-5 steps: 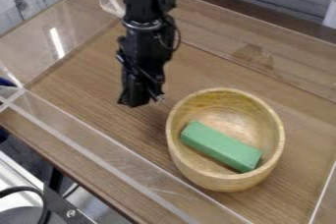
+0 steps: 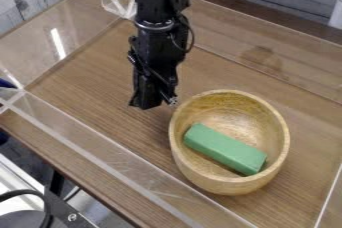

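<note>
The black robot arm reaches down from the top centre of the camera view, its gripper [image 2: 151,94] low over the wooden table, left of a round light wooden bowl [image 2: 261,115]. I make out nothing between the fingers, which look shut. A green rectangular block [image 2: 225,147] lies tilted inside the bowl.
The wooden table [image 2: 94,122] has clear room to the left and at the back right. Clear plastic edging runs along its left and front. Black cables and a metal part lie beyond the lower left edge.
The gripper has moved slightly over the last second, staying left of the bowl. The bowl and green block look unchanged.
</note>
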